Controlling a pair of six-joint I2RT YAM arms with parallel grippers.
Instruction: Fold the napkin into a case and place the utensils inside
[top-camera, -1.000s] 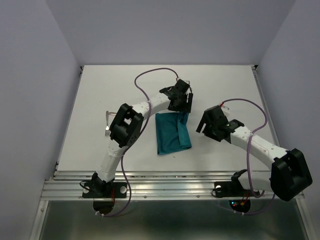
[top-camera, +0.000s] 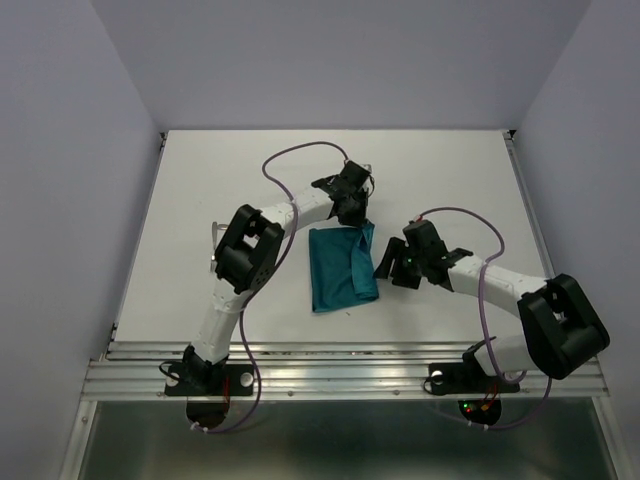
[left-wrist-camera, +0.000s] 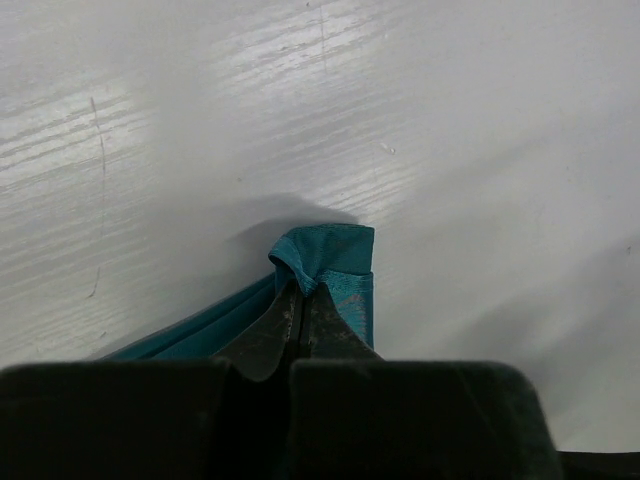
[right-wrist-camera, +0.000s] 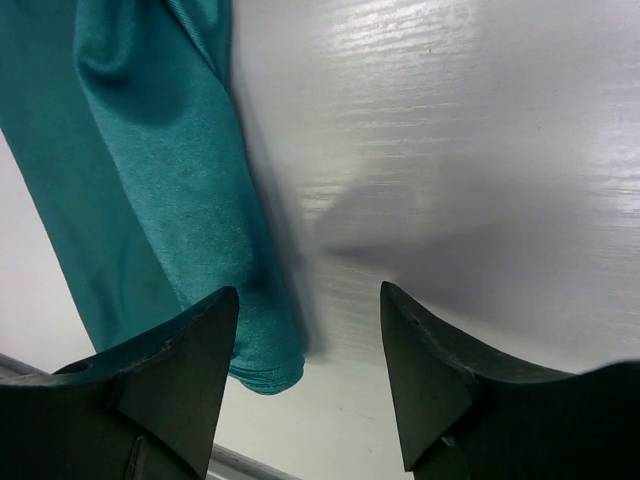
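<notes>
The teal napkin (top-camera: 333, 270) lies mid-table with its right side folded over in a strip (right-wrist-camera: 190, 190). At the strip's far end my left gripper is shut on a bunched corner of the cloth. My right gripper is open just right of the strip's near end. Its left finger (right-wrist-camera: 205, 340) overlaps the napkin's edge in the right wrist view, and nothing is gripped between the two fingers. Metal utensils (top-camera: 214, 240) show at the left, partly hidden behind the left arm.
White table (top-camera: 440, 165) is bare at the back and along the right. A metal rail (top-camera: 330, 365) borders the near edge. The left arm reaches across the area left of the napkin.
My left gripper has closed at the napkin's far corner and is slightly further left and nearer, the napkin with it. My right gripper has moved left towards the napkin and its fingers have moved closer together.
</notes>
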